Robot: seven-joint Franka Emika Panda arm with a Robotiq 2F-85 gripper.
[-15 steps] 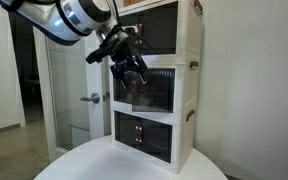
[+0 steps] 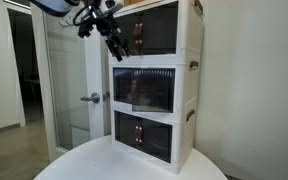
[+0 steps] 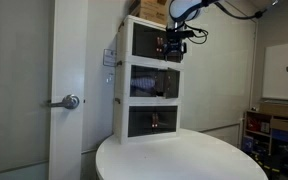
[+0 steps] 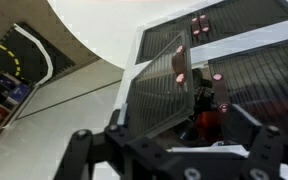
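A white three-tier cabinet point(image 2: 184, 100) with dark ribbed doors stands on a round white table point(image 3: 174, 158). On its middle tier, a door point(image 3: 172, 84) stands out from the front, and patterned contents point(image 3: 144, 80) show beside it. The wrist view, tilted, shows a ribbed door panel point(image 4: 156, 90) swung away from the cabinet, with a brown handle point(image 4: 179, 62) on it. My gripper point(image 2: 122, 46) hangs in front of the top tier's doors point(image 3: 144, 42), near their handles. Its dark fingers point(image 4: 241, 122) are spread apart, and no held object shows between them.
The bottom tier's doors point(image 2: 156, 138) are shut. A brown box point(image 3: 152, 10) rests on top of the cabinet. A room door with a lever handle point(image 3: 69, 102) is beside it. Most of the table in front is bare.
My arm has risen and drawn back toward the upper left in exterior view 1, taking the gripper from before the middle tier to the top tier. The cabinet looks unchanged.
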